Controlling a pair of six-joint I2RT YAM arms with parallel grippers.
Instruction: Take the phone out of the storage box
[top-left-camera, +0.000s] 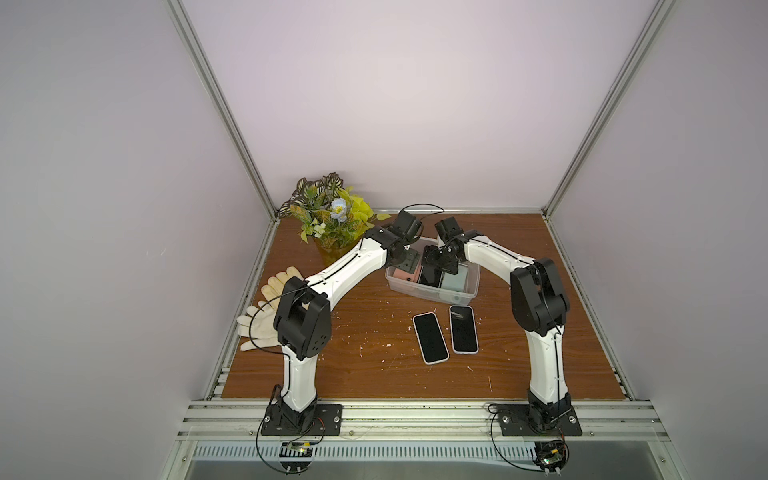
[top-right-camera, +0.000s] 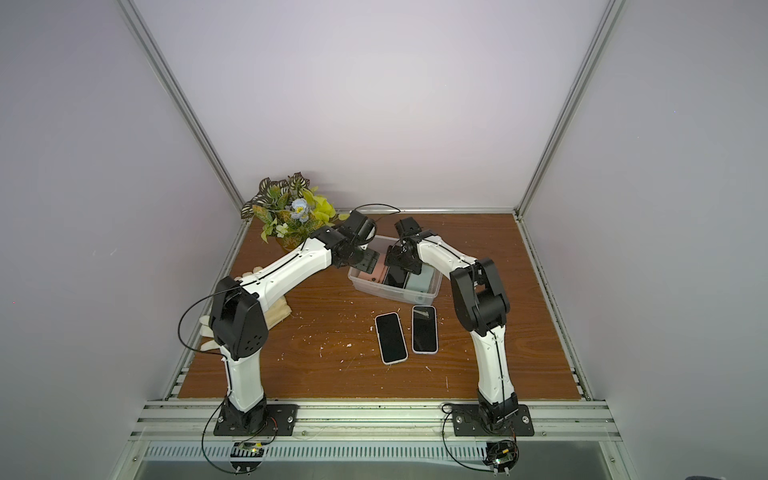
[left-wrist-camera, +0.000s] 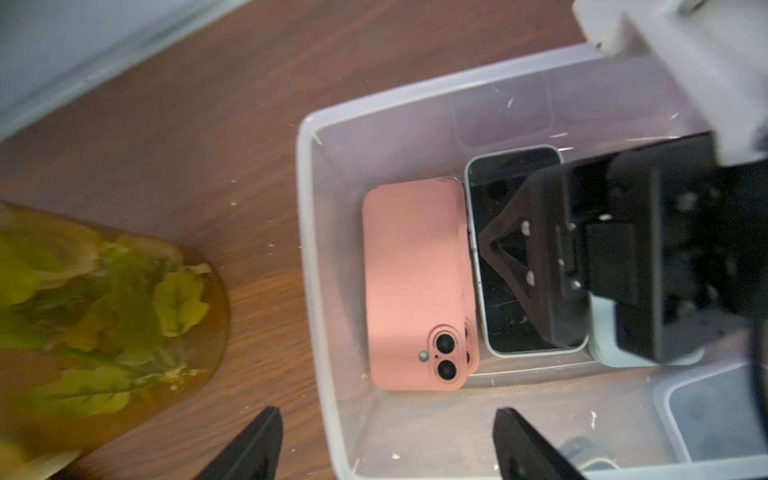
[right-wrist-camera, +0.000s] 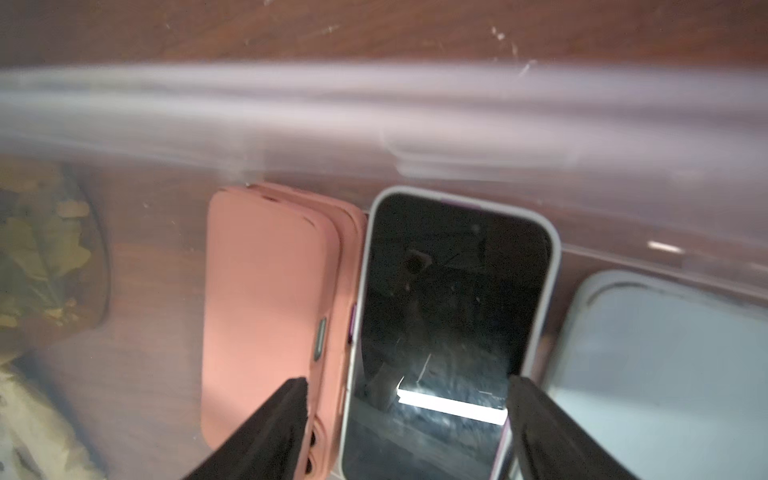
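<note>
The clear storage box (top-left-camera: 472, 288) holds pink phones (left-wrist-camera: 412, 264), a black phone with silver rim (right-wrist-camera: 448, 304) and a pale blue-grey item (right-wrist-camera: 656, 384) side by side. My left gripper hangs open above the box's left part, over the pink phones, with nothing between its fingers. My right gripper stands open above the black phone, lower in the box; in the left wrist view it covers part of that phone.
Two phones (top-left-camera: 429, 336) lie on the table in front of the box. A flower pot (left-wrist-camera: 96, 320) stands close left of it, and white gloves (top-left-camera: 260, 324) lie at the left edge. The two arms are close together.
</note>
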